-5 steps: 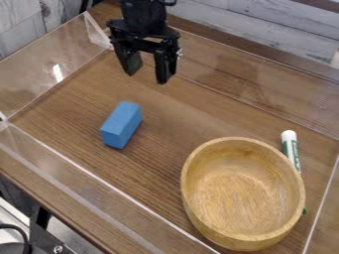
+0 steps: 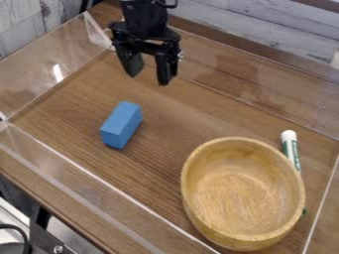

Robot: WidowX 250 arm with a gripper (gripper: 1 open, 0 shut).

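Note:
My gripper (image 2: 147, 62) hangs over the back centre of the wooden tray, black, its two fingers apart with nothing seen between them. A blue block (image 2: 121, 125) lies on the wood below it, toward the left. At the lower right sits a round tan bowl (image 2: 243, 151). A thin white and green marker (image 2: 291, 151) lies at the right, beside the bowl and partly hidden behind it.
The tray floor (image 2: 199, 109) is clear in the middle and at the back. Its raised edges run along the left and back right. A dark cable shows at the lower left corner.
The gripper has shifted very slightly at the back. The block, bowl and marker have not visibly moved.

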